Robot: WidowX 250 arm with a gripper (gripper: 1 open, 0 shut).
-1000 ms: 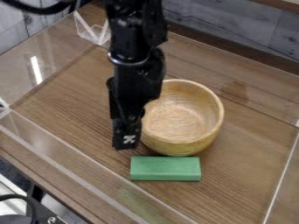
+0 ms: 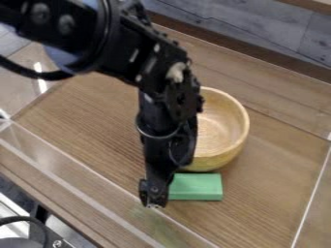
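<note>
The black arm reaches down from the upper left to the middle of the view, its gripper [image 2: 163, 184] low over the left end of a green block [image 2: 199, 189], which it partly covers. The gripper is open; whether the block sits between its fingers is hard to tell. Behind it on the right, a round tan bowl [image 2: 223, 130] stands on the wooden surface, partly hidden by the arm.
The wooden surface [image 2: 272, 184] is otherwise clear to the right and at the left. A grey plank wall [image 2: 246, 39] runs along the back. A dark cable lies at the lower left corner.
The gripper has moved down and toward the front, from beside the bowl onto the left end of the green block, and now hides more of the bowl's left side.
</note>
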